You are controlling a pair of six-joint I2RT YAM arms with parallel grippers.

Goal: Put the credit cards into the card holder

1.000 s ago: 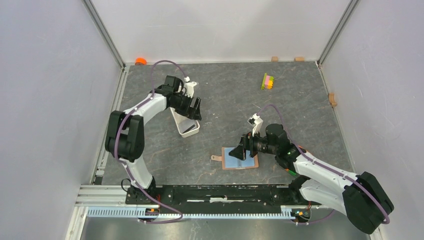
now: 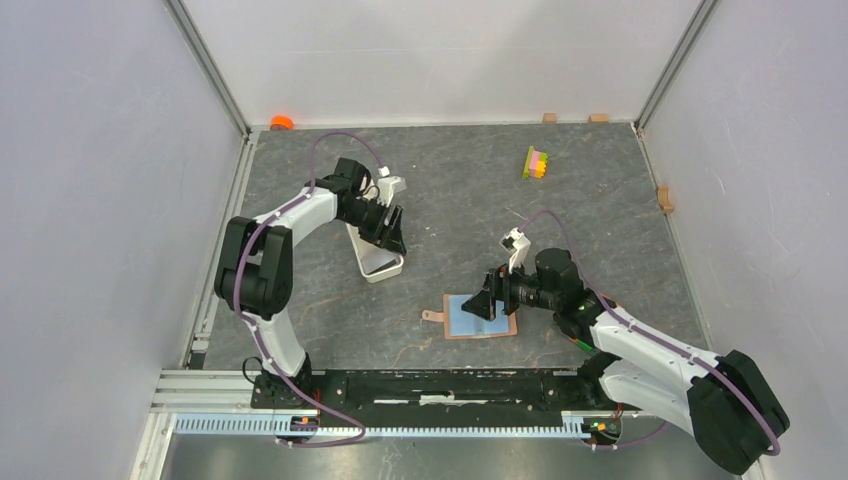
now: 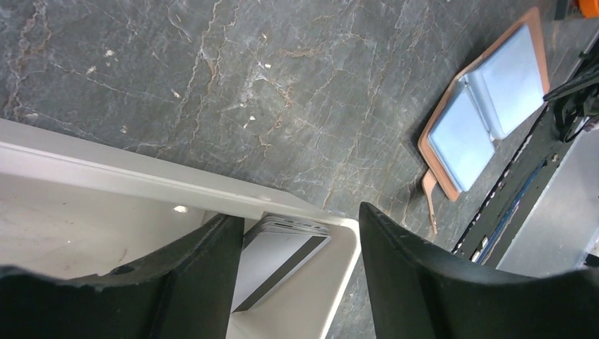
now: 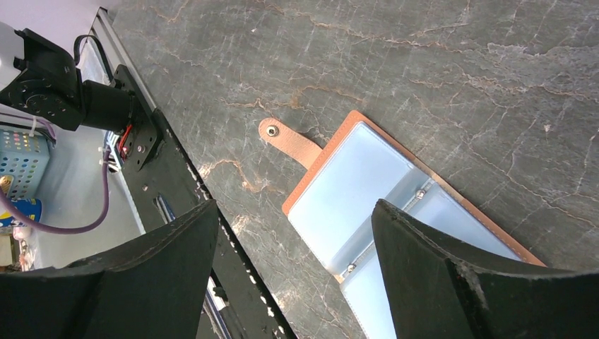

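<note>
A small stack of grey-white cards [image 3: 277, 256] with a dark stripe leans in the corner of a white tray [image 3: 162, 174]. In the left wrist view my left gripper straddles that corner. One finger is inside the tray beside the cards, the other outside its wall; the fingers stand apart, with wall and cards in the gap. The tan card holder [image 4: 300, 150] lies opened flat on the table, its blue pockets facing up and its snap strap sticking out. Over it hangs my right gripper, open and empty.
A toy of coloured blocks [image 2: 536, 163] lies at the back right, and an orange object [image 2: 282, 122] sits at the back left edge. Between tray and holder the grey table is clear.
My left gripper has lowered towards the viewer at the tray's near corner. The tray has shifted slightly right and nearer. My right arm has barely moved; the holder stays put.
</note>
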